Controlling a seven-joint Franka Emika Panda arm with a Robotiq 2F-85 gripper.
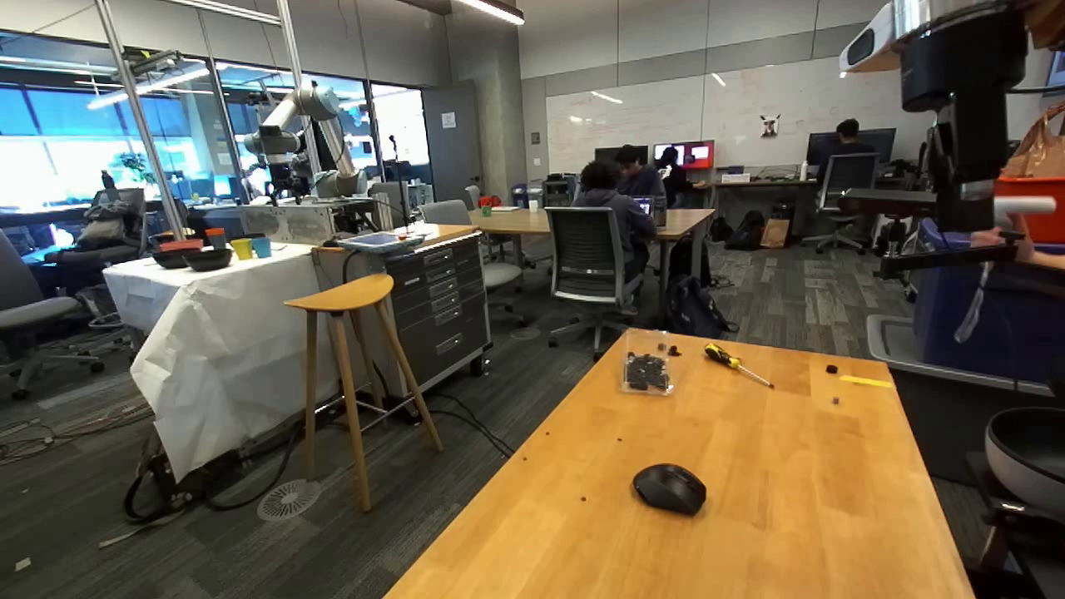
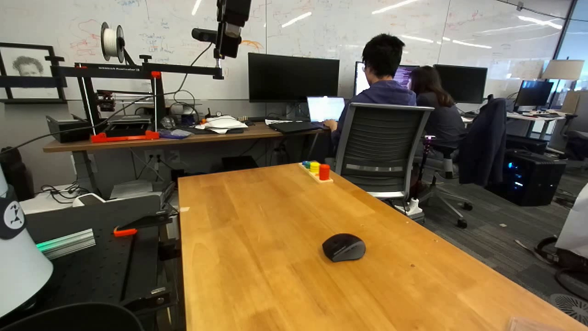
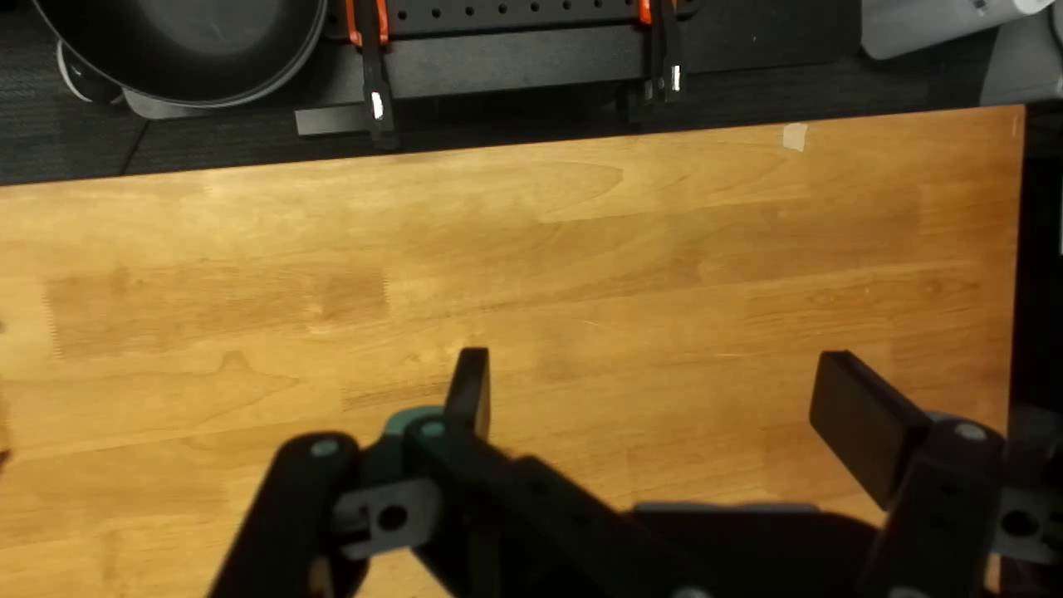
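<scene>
Wide open, my gripper hangs over the wooden table (image 3: 598, 259), with bare wood showing between its fingers. In exterior view 1 part of the arm (image 1: 968, 110) shows high at the upper right, well above the tabletop. A black computer mouse (image 1: 670, 489) lies on the table in that view; exterior view 2 shows the same mouse (image 2: 344, 248) near the table's middle. The mouse is out of the wrist view.
A clear box of small black parts (image 1: 646, 368), a yellow-black screwdriver (image 1: 736, 364) and a yellow strip (image 1: 864, 381) lie at one end. Colored stacking pieces (image 2: 318, 170) stand on the table's edge. A black pan (image 3: 199, 40) sits off the table. Most of the tabletop is free.
</scene>
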